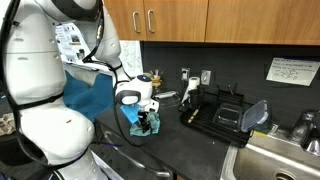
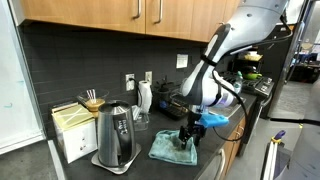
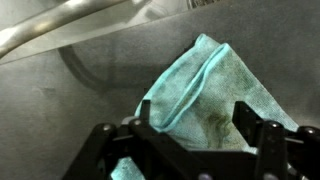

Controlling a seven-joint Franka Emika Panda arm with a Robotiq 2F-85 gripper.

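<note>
A teal-edged cloth (image 2: 175,147) lies creased on the dark counter, beside the kettle. My gripper (image 2: 189,140) is low over its right part, pointing down. In the wrist view the cloth (image 3: 205,100) spreads beneath the fingers, with a raised fold along its middle. The two fingertips (image 3: 241,113) stand apart on either side of that fold, so the gripper is open. Whether the pads touch the fabric cannot be told. From the first exterior side, the arm partly covers the cloth (image 1: 146,123).
A silver kettle (image 2: 116,135) stands left of the cloth, with a white box to its left. A black dish rack (image 1: 222,117) and a sink (image 1: 265,165) are off to the right. Bare counter (image 1: 190,150) lies between cloth and sink.
</note>
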